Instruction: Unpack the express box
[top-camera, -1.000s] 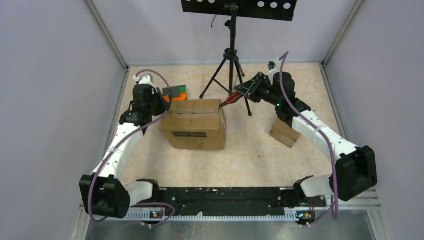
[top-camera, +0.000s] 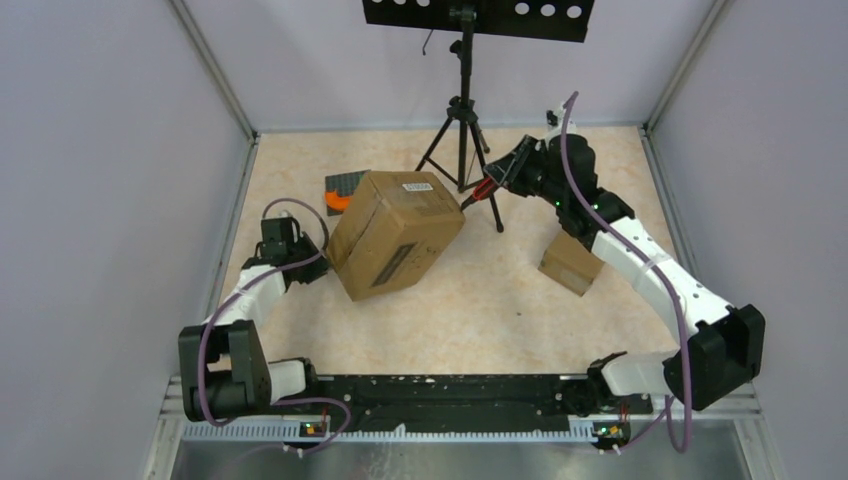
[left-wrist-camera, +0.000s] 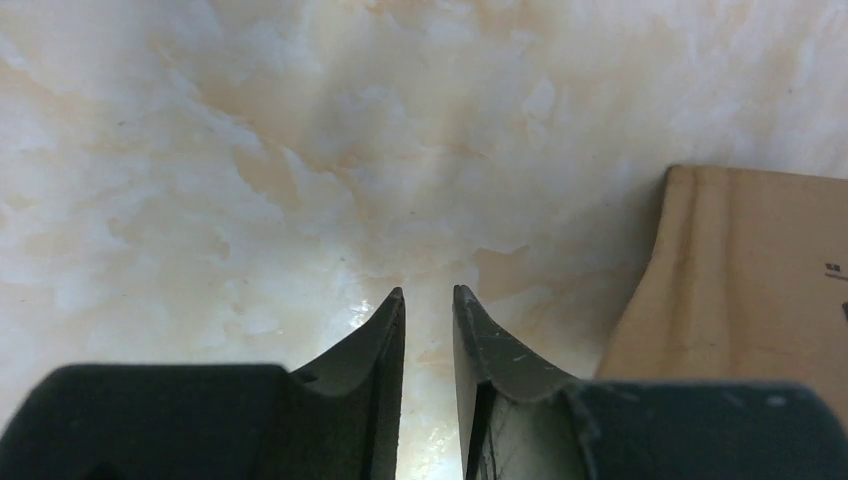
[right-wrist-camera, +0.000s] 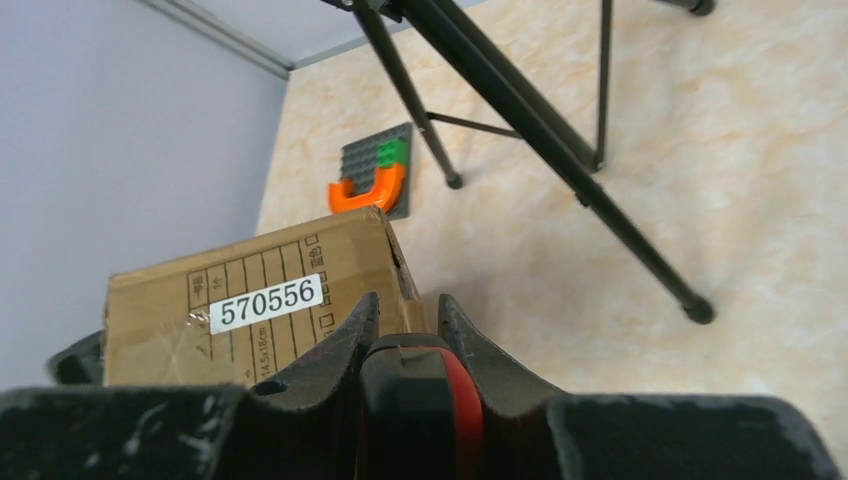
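The cardboard express box (top-camera: 400, 235) stands turned and tilted in the middle of the top view; its face with the 570556 label (right-wrist-camera: 266, 303) shows in the right wrist view. My right gripper is shut on a red and black box cutter (top-camera: 483, 190), whose tip is at the box's right upper corner. My left gripper (top-camera: 322, 265) is at the box's lower left side. In the left wrist view its fingers (left-wrist-camera: 385, 345) stand a narrow gap apart with floor visible between them, and the box (left-wrist-camera: 765, 265) lies to their right.
A black tripod stand (top-camera: 463, 140) rises close behind the box, one leg near the cutter. A grey plate with an orange piece (top-camera: 338, 201) lies behind the box at left. A smaller carton (top-camera: 570, 265) lies under the right arm. Front-centre floor is clear.
The box has turned and tilted, its right end swinging up and away. My left gripper has moved toward the front, along the box's left side; the right gripper has shifted slightly right with the cutter.
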